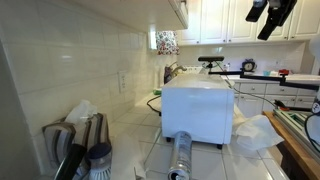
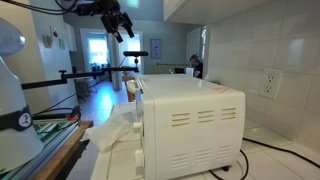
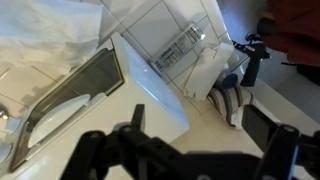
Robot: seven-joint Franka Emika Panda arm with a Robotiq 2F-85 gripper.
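My open gripper (image 1: 262,24) hangs high at the upper right of exterior view 1, with nothing between its fingers. In exterior view 2 the gripper (image 2: 124,36) is at the upper left, well above the counter and apart from the white microwave (image 2: 192,132). Seen from above in the wrist view, the microwave (image 3: 145,95) fills the middle and left, its dark opening (image 3: 92,78) facing up-left. A pale oval thing (image 3: 57,117) shows beside that opening; whether it is inside cannot be told. A clear cylindrical container (image 1: 181,157) lies on its side in front of the microwave.
A crumpled white sheet (image 1: 257,133) lies right of the microwave. At the left wall are a striped holder (image 1: 72,137) and a round brush (image 1: 100,158). Dark cables (image 2: 283,149) run behind the microwave. An overhead cabinet (image 1: 140,12) bounds the upper left.
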